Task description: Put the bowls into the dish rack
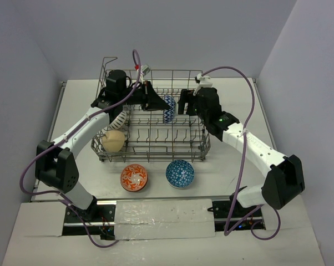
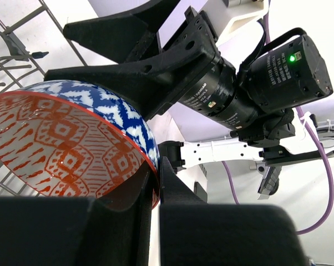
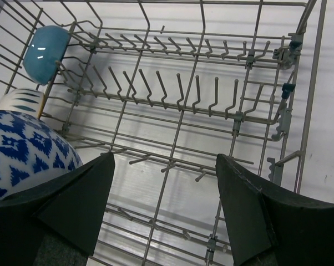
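Note:
A blue-and-white patterned bowl with red interior is held on its side above the rack's middle, pinched at its rim by my left gripper. My right gripper is open just right of the bowl, which lies along its left finger in the right wrist view. The wire dish rack holds a striped bowl and a tan bowl on the left, and a teal bowl. An orange bowl and a blue bowl stand in front of the rack.
Rows of upright tines run empty across much of the rack. Grey walls bound both sides and the back. Bare counter shows right of the rack and around the two front bowls.

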